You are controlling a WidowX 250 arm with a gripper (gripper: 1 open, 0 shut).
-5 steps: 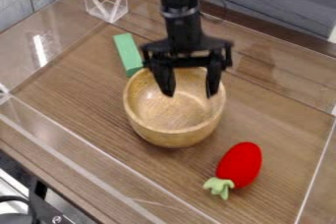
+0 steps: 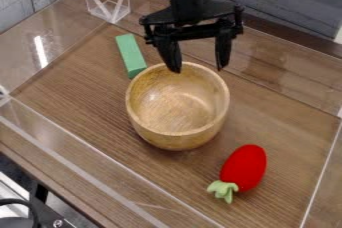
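Observation:
My gripper (image 2: pixel 199 52) hangs over the back of a tan round bowl (image 2: pixel 177 124), its dark fingers spread wide on either side, open, with nothing seen between them. The bowl looks empty. A green block (image 2: pixel 130 54) lies left of the gripper, just behind the bowl's left rim. A red radish-like vegetable (image 2: pixel 243 167) with green leaves lies at the front right, apart from the bowl.
The wooden table (image 2: pixel 67 112) is otherwise clear on the left and at the right. A clear plastic object (image 2: pixel 107 2) stands at the back left. A dark cable lies at the bottom left corner.
Over the last second my gripper has shifted back, and is now over the bowl's back. The bowl, green block and red vegetable have not moved.

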